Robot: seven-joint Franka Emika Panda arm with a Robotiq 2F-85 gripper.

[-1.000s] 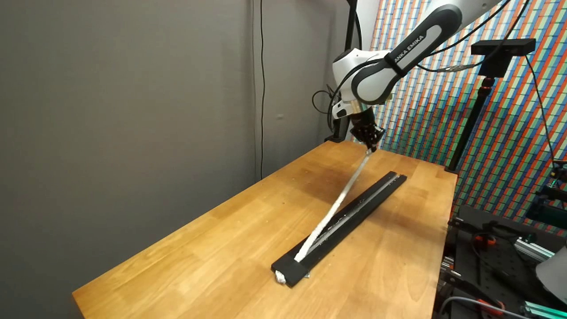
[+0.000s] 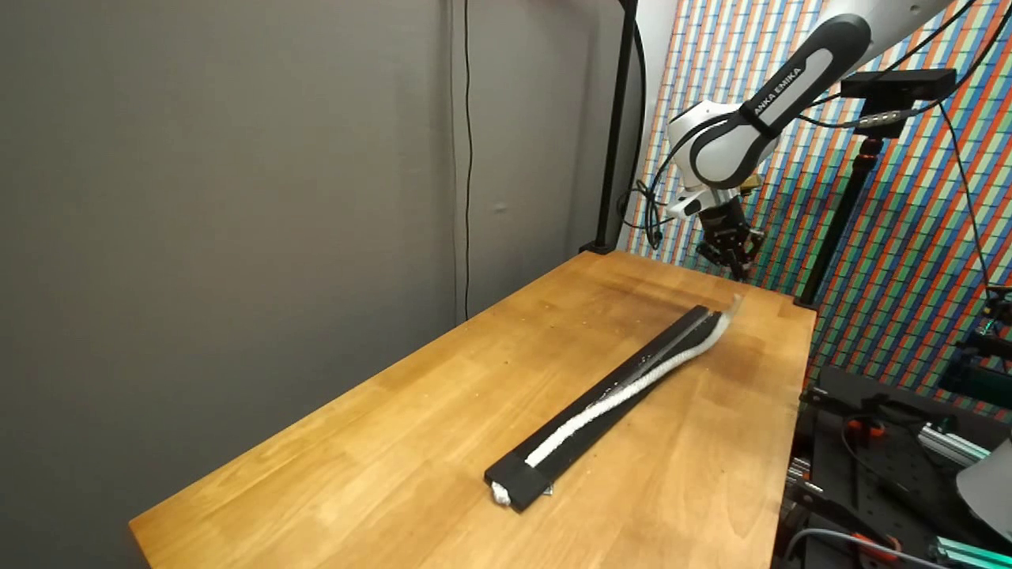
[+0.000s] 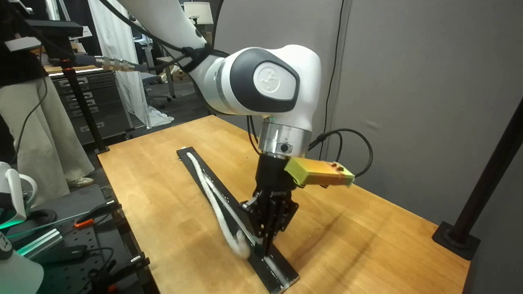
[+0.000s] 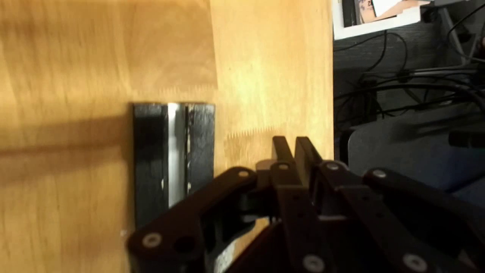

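A white rope (image 2: 607,403) runs along a long black channel (image 2: 503,474) on the wooden table. Its near end in exterior view 1 passes under a black crosspiece of the channel. Towards the far end the rope leaves the groove and bulges over one side, its free end (image 3: 241,247) blurred and curled. My gripper (image 3: 266,252) is above the channel's far part, a little apart from that free end. In the wrist view the gripper is shut to a narrow gap, and no rope shows between its fingertips. There, a bit of rope (image 4: 225,259) shows low behind the fingers.
The channel's groove (image 4: 176,154) is bare at its far end. Black stand posts (image 3: 468,181) rise at the table corners. Beyond one table edge lies a dark bench (image 3: 63,264) with tools. Much of the tabletop (image 2: 398,455) is clear.
My gripper has moved right in exterior view 1. The rope, earlier stretched up taut to the gripper, now lies slack along the channel, its end below the fingers.
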